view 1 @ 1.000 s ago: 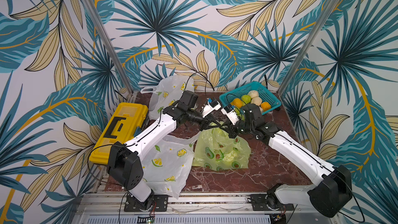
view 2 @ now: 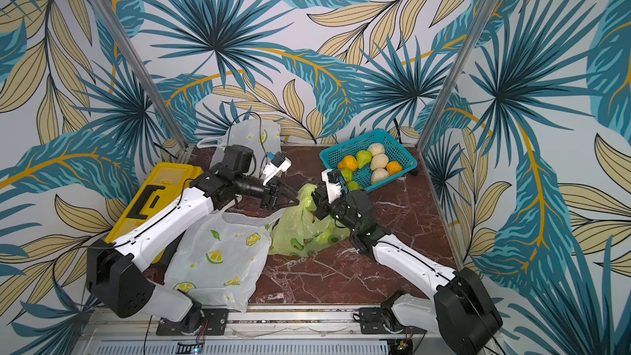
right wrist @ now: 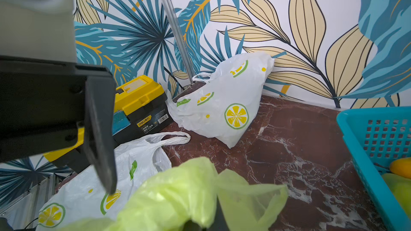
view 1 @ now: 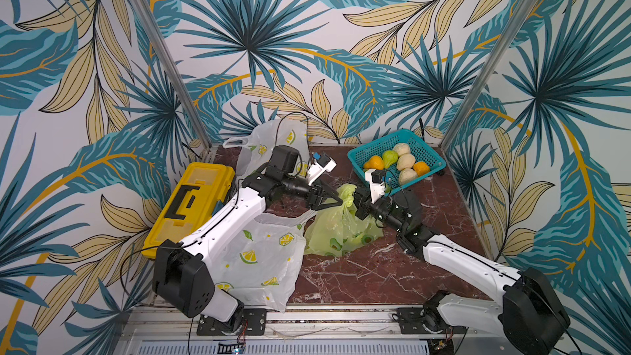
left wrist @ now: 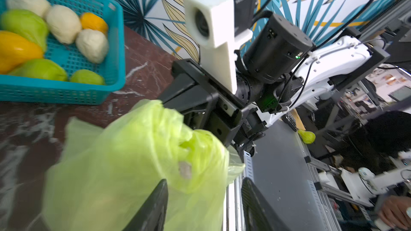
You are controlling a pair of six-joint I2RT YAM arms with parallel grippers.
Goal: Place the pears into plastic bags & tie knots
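A translucent green bag (view 1: 341, 226) with avocado prints is bunched up at its top. My right gripper (view 1: 359, 202) is shut on that gathered plastic; in the right wrist view its fingertips are mostly behind the green folds (right wrist: 184, 192). To the left of the neck, my left gripper (view 1: 328, 201) stands open, with the bag visible beyond its fingers (left wrist: 152, 207) in the left wrist view. What lies inside the bag is hard to make out. Green pear-like fruit (left wrist: 25, 27) sits in the teal basket (view 1: 430, 157) with pale and orange fruit.
One white lemon-print bag (view 1: 256, 256) lies flat at the front left; another white bag (right wrist: 231, 98) stands at the back left. A yellow toolbox (view 1: 190, 207) borders the left side. Bare marble table (view 1: 394, 276) shows at the front right.
The green bag, earlier spread wider, is now pulled up and narrowed at the neck. The grippers, earlier close together, have separated, the left one shifting left.
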